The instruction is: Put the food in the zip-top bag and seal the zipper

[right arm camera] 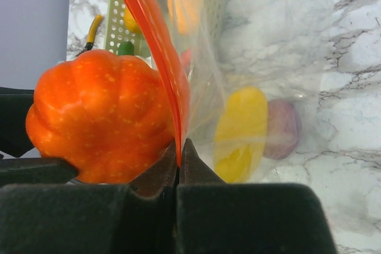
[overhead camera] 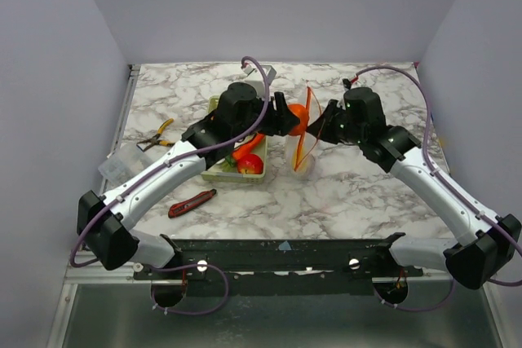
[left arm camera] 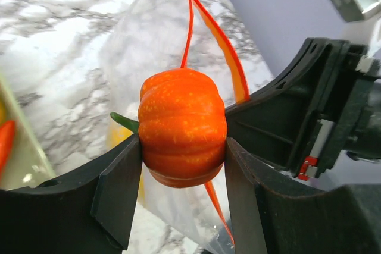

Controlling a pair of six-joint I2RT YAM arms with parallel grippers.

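Note:
My left gripper is shut on an orange pumpkin, held against the opening of the clear zip bag. My right gripper is shut on the bag's edge by its orange zipper strip. Inside the bag lie a yellow item and a purplish round item, seen through the plastic in the right wrist view.
A green basket with red and other produce sits left of the bag. A red cutter, pliers and a clear container lie further left. The right table area is clear.

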